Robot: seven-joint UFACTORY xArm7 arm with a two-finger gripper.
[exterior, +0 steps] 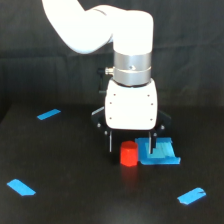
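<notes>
A small red block (129, 153) rests on the dark table near the middle of the view. Directly above it is the white hand of my arm, with the gripper (131, 149) pointing down and open. Its two thin dark fingers appear to left and right of the block, with space on both sides. From this angle I cannot tell whether the block is truly between them in depth. Just right of the block lies a light blue tray (162, 160), its left part overlapped by the right finger.
Blue tape strips lie flat on the table: one at the far left (49, 114), a second at the near left (21, 187), a third at the near right (191, 196). A dark curtain (35, 60) hangs behind. Most of the tabletop is clear.
</notes>
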